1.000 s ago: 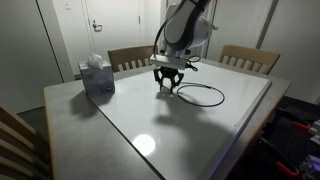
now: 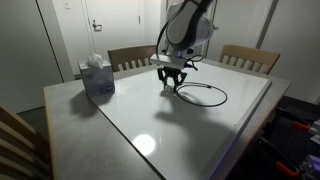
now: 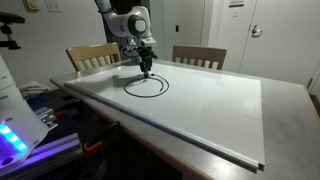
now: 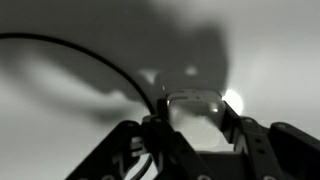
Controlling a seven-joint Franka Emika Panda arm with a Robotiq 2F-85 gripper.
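Observation:
In the wrist view, a small pale, glossy, boxy thing (image 4: pixel 195 125) sits between the dark fingers of my gripper, which is shut on it. What the thing is cannot be made out. From the first exterior view, the gripper (image 2: pixel 168 91) points down near the far side of the white board, with a little white showing at its fingertips. The second exterior view has the gripper (image 3: pixel 147 75) low over the board, close to a black cable. Whether the held thing touches the board is hard to tell.
A thin black cable (image 2: pixel 224 93) curves in a loop over the white board (image 2: pixel 150 125), right beside the gripper. A grey box (image 2: pixel 97 78) with white tissue stands at the left. Chairs (image 3: pixel 200 56) surround the table. Much of the board is bare.
The hand looks slightly higher and turned a little compared with about a second ago. The cable has shifted a little to the right, and the box has stayed where it was.

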